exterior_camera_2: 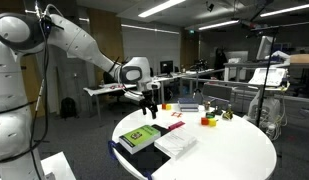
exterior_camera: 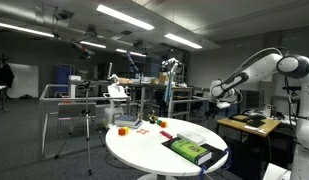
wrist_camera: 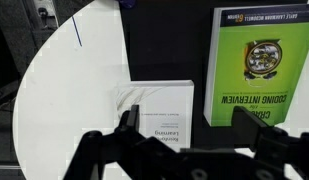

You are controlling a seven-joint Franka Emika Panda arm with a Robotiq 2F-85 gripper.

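Note:
My gripper is open, its two dark fingers well apart with nothing gripped. It hangs in the air above the round white table (exterior_camera_2: 229,165), as exterior view 2 also shows. Beneath it in the wrist view lies a white book (wrist_camera: 166,97), partly covered by the fingers. A thick green "Coding Interview" book (wrist_camera: 256,62) is to the right of that, its lower part hidden by the gripper. The green book (exterior_camera_2: 140,136) and white book (exterior_camera_2: 177,145) lie flat near each other in exterior view 2.
A black mat (wrist_camera: 169,45) shows around the books. Farther back on the table are a red object (exterior_camera_2: 175,126), small coloured blocks (exterior_camera_2: 208,122) and a small stack of books. The right side of the tabletop in exterior view 2 is clear.

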